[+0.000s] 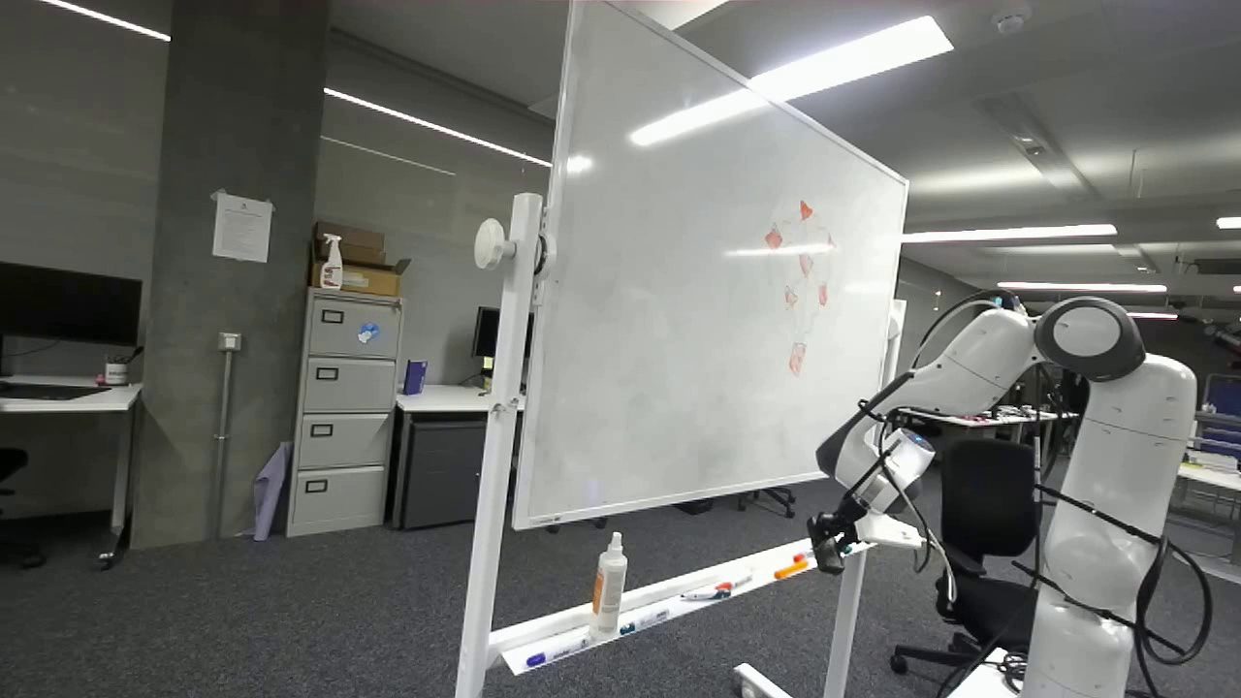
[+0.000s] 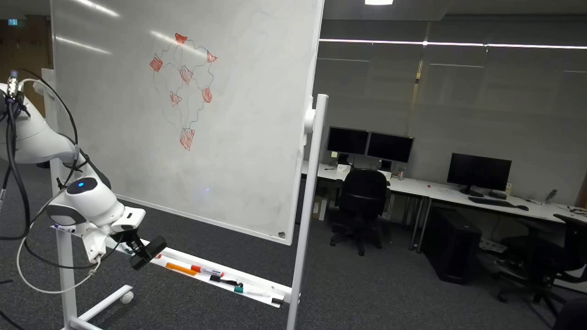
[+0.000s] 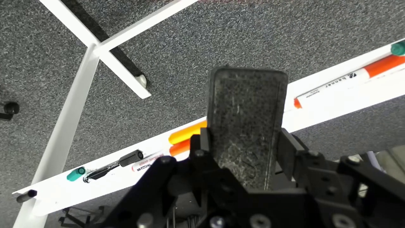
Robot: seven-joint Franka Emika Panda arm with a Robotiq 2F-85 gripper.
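Observation:
A black board eraser [image 3: 246,110] fills the middle of the wrist view, pinched between the fingers of my gripper. In exterior view 2 the gripper [image 2: 135,242] hangs close to the pen tray, with the dark eraser [image 2: 148,253] at its tip. Exterior view 1 shows the gripper [image 1: 831,529] near the tray's far end. The upright whiteboard [image 2: 247,137] carries red hatched shapes joined by thin dark lines [image 2: 187,76], above the gripper's height. Whether the eraser touches the tray is hard to tell.
Along the pen tray [image 1: 750,570] lie several markers, including an orange one [image 2: 180,268] and a red-capped one [image 2: 207,271]. A spray bottle [image 1: 608,587] stands toward its near end. The whiteboard's stand post [image 1: 493,442] rises beside it. The board's lower part is bare.

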